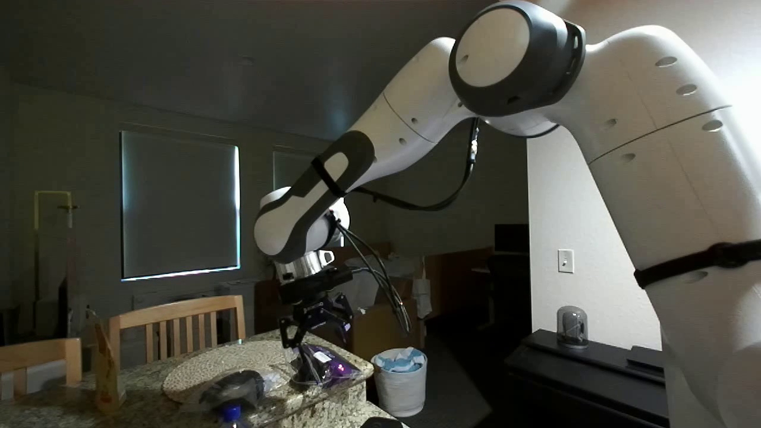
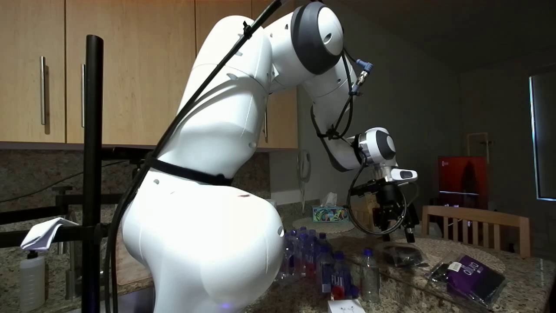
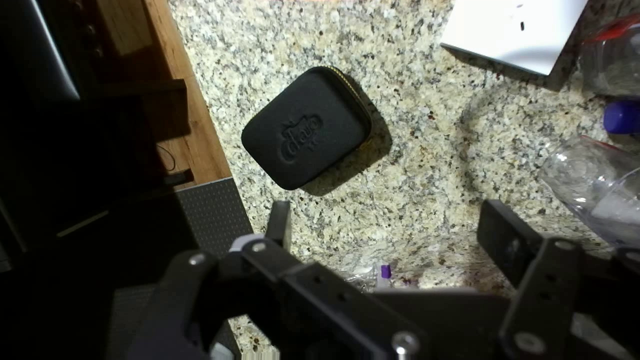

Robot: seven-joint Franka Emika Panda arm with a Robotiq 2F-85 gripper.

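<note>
My gripper is open, its two black fingers wide apart with counter and a bit of clear and purple wrapper showing between them in the wrist view. A black zip case [image 3: 307,127] with an embossed logo lies flat on the speckled granite, apart from the fingers and up from the left one. In exterior view 1 the gripper [image 1: 315,339] hangs above the raised counter, overlapping a purple plastic-wrapped package [image 1: 337,368] from that angle. The same package [image 2: 469,279] lies clear of the gripper [image 2: 398,237] in exterior view 2.
Clear bottles [image 2: 370,276] with blue caps crowd the lower counter beside a white box [image 3: 513,30]. A bagged dark item [image 2: 404,254] rests on the raised counter [image 2: 531,271]. A wastebasket [image 1: 401,389] stands beyond the counter's end. Granite right of the case is clear.
</note>
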